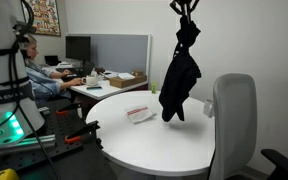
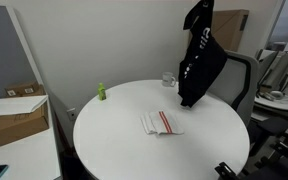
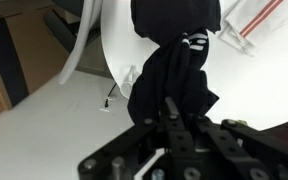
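A black cloth garment (image 1: 181,82) with some white lettering hangs down over the round white table (image 1: 149,151). My gripper (image 1: 185,15) is shut on its upper end, high above the tabletop. In exterior view 2 the same black cloth (image 2: 202,65) dangles over the table's right part, while the gripper itself is out of that frame. Looking down from the wrist, I see the black cloth (image 3: 174,75) spreading away from my gripper; the fingertips are hard to make out against it.
A folded white cloth with red stripes (image 2: 162,122) lies on the table. A clear mug (image 2: 169,78) and a small green bottle (image 2: 102,91) stand toward the rim. One grey chair (image 1: 234,125) is close by the table. The table's front side is clear.
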